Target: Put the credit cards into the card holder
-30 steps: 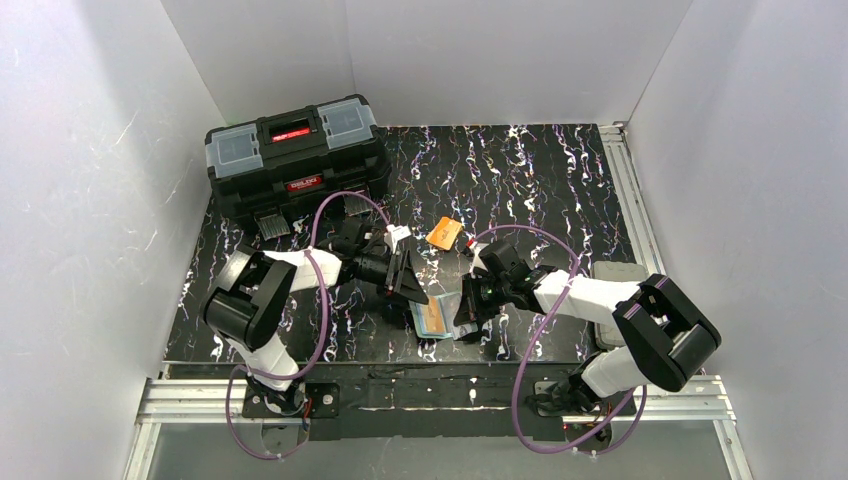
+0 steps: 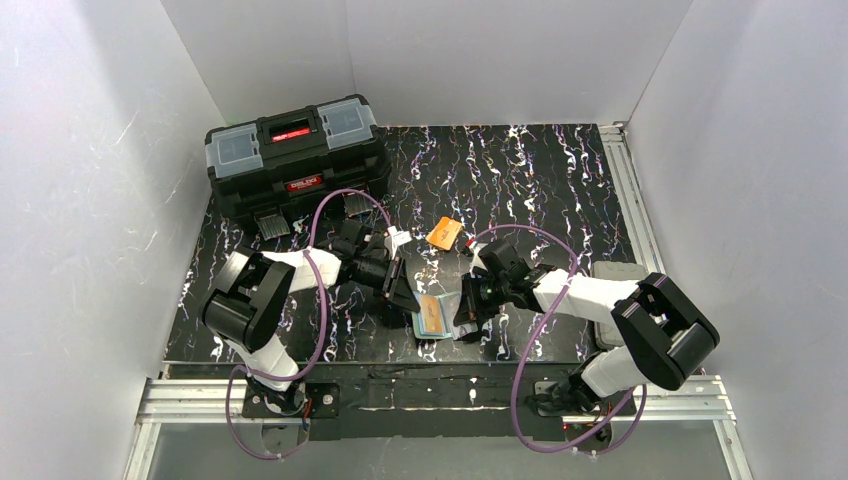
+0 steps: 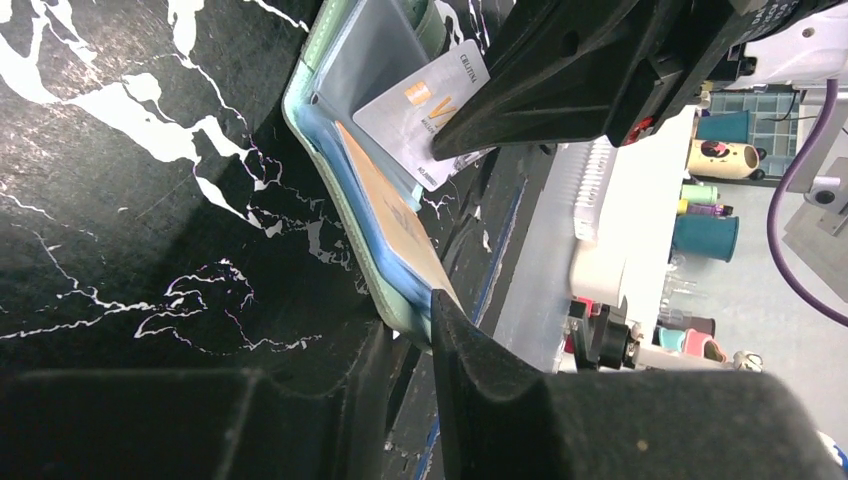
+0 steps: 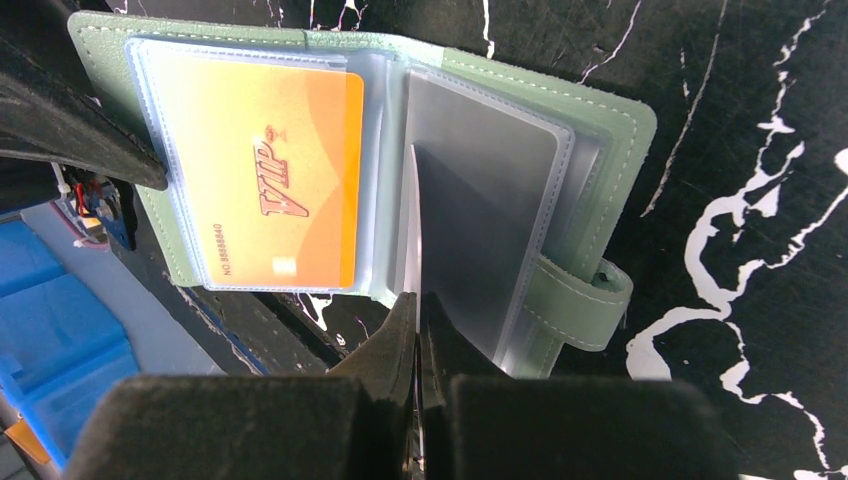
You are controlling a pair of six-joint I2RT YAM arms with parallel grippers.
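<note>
The green card holder lies open near the table's front edge, an orange VIP card in its left sleeve. My right gripper is shut on a thin pale card, held on edge over the clear right sleeve. My left gripper is at the holder's left edge, its fingertips slightly apart, one on either side of that edge. A loose orange card lies on the table behind the holder.
A black toolbox stands at the back left. A grey case sits at the right edge. The back middle and right of the table are clear.
My left gripper has moved slightly down toward the front and the holder's left edge. The right arm looks unchanged.
</note>
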